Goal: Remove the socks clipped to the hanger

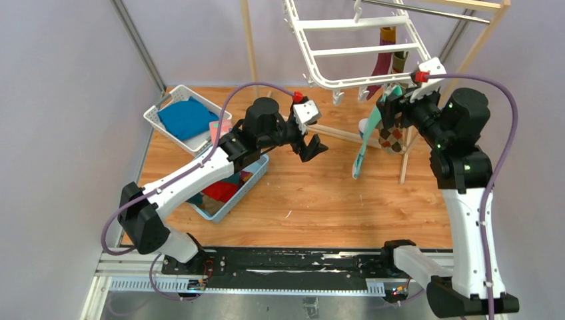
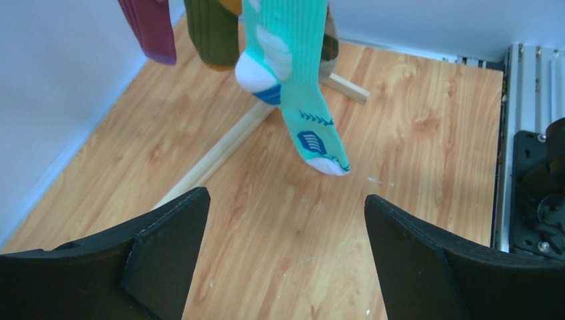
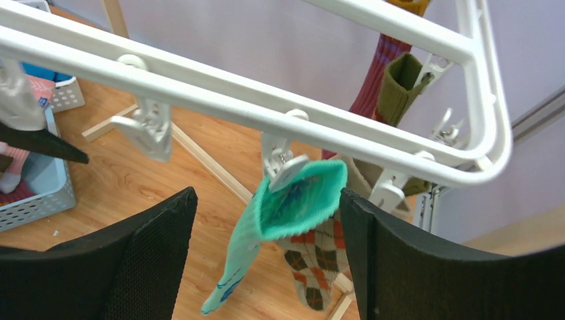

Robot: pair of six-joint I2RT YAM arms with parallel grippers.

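Observation:
A turquoise sock [image 1: 364,143] hangs from a clip [image 3: 283,167] on the white hanger [image 1: 363,80]; in the right wrist view its open cuff faces up. Behind it hang a checked sock [image 3: 313,270], a maroon sock [image 2: 148,30] and an olive sock [image 2: 212,37]. My right gripper is at the turquoise cuff, fingers apart, with the cuff just beyond them; whether they touch it is unclear. My left gripper stands open to the left of the socks, empty between its fingers.
A white basket [image 1: 155,120] and a blue basket [image 1: 255,180] with cloths stand at the left. Wooden bars [image 2: 226,143] lie beneath the socks. The middle of the floor is clear.

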